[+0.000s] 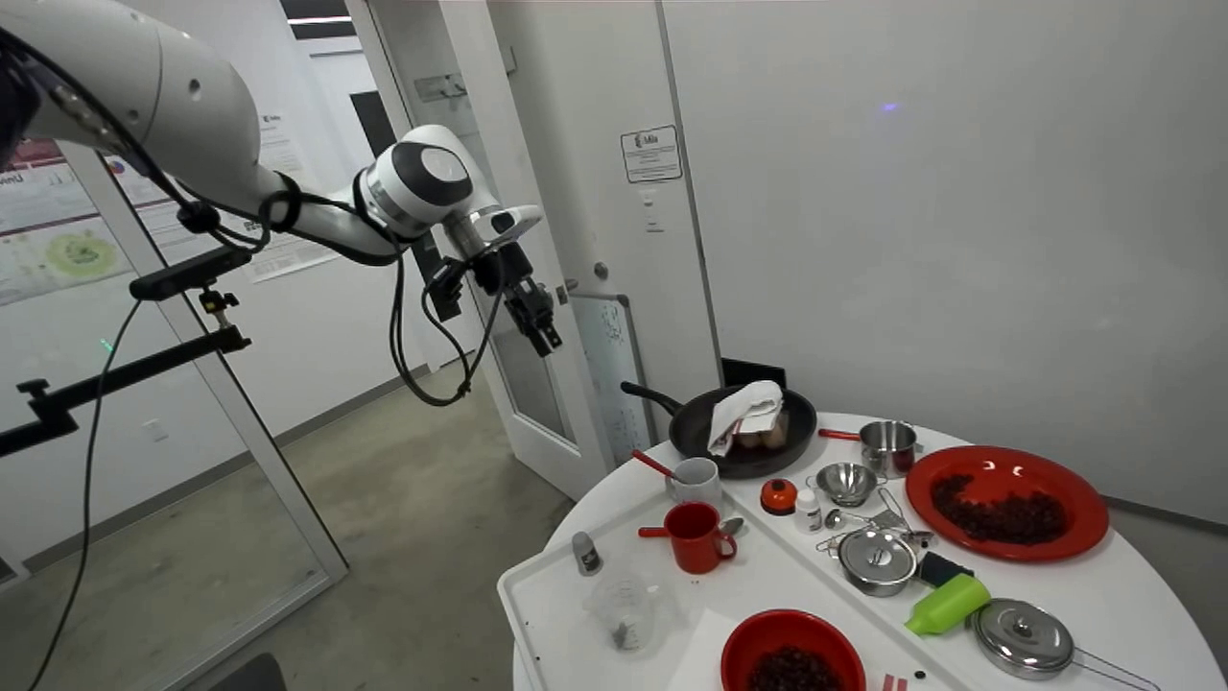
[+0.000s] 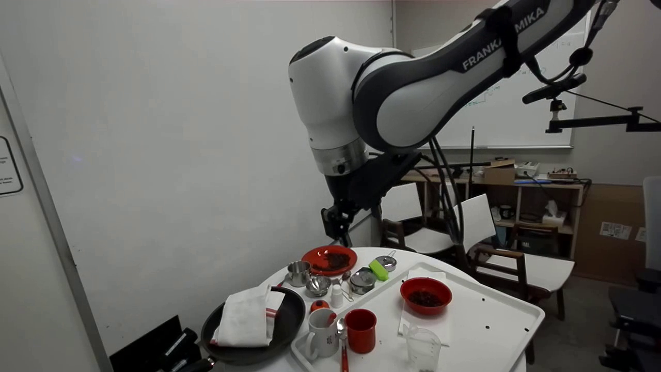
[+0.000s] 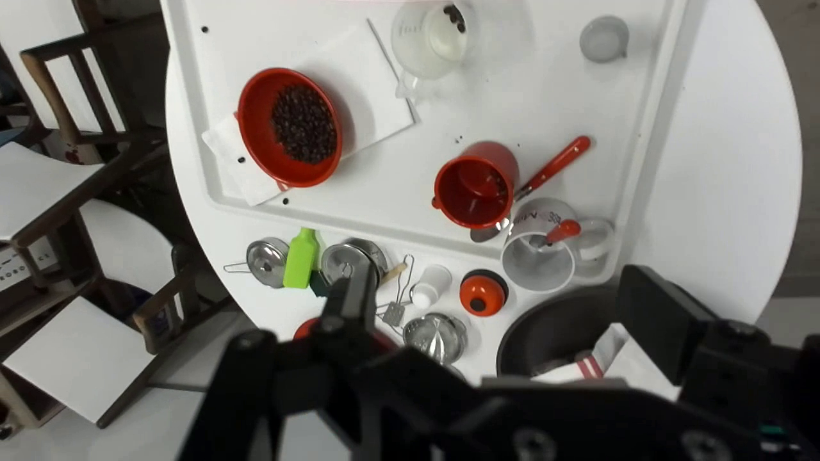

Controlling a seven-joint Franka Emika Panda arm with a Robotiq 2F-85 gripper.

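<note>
My gripper [image 1: 546, 336] hangs in the air well above the table, away from every object. In the wrist view its two fingers are spread wide, so the gripper stands open and empty. Below lie a red bowl [image 3: 303, 127] of dark beans, a red mug [image 3: 474, 188], and a white mug [image 3: 540, 250] with a red-handled utensil in it. A clear measuring cup [image 3: 430, 42] holds a few beans. A red plate [image 1: 1004, 503] with dark beans sits by the wall; the gripper mostly hides it in the wrist view.
The white tray [image 2: 480, 322] carries the bowl and cups. Beside it stand a black pan [image 2: 289, 313] with a white towel [image 2: 245, 316], a green bottle [image 1: 948, 604], a lidded pot [image 1: 877, 560] and a small colander [image 1: 846, 484]. Stray beans dot the tray.
</note>
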